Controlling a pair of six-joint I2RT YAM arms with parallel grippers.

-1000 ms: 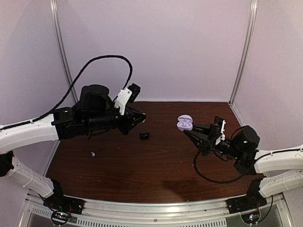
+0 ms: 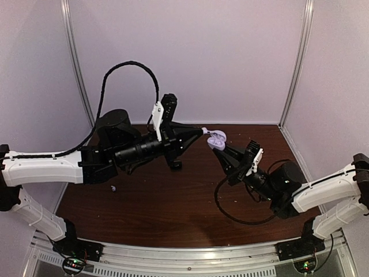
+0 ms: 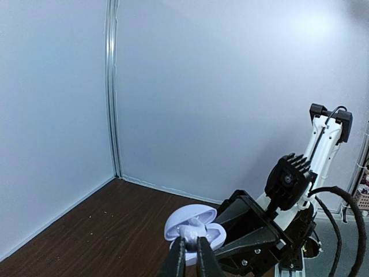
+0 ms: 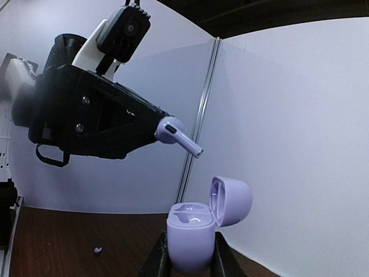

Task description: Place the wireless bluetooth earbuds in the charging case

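Observation:
A lilac earbud (image 4: 176,134) is held by its head in my left gripper (image 2: 202,131), which is shut on it. Its stem slants down to the right, above the charging case (image 4: 191,242) and apart from it in the right wrist view. My right gripper is shut on the case's body, holding it off the table with its lid (image 4: 234,202) swung open. Both compartments look empty there. In the left wrist view the earbud (image 3: 192,231) covers part of the open case (image 3: 183,214). A second lilac earbud (image 2: 113,188) lies on the table at the left.
A small black object (image 2: 176,165) rests on the dark wooden table (image 2: 173,210), partly under the left arm. Pale walls enclose the back and sides. The table's front middle is clear.
My left gripper moved right, close to the case. The right gripper has shifted slightly left with the case, which has tilted.

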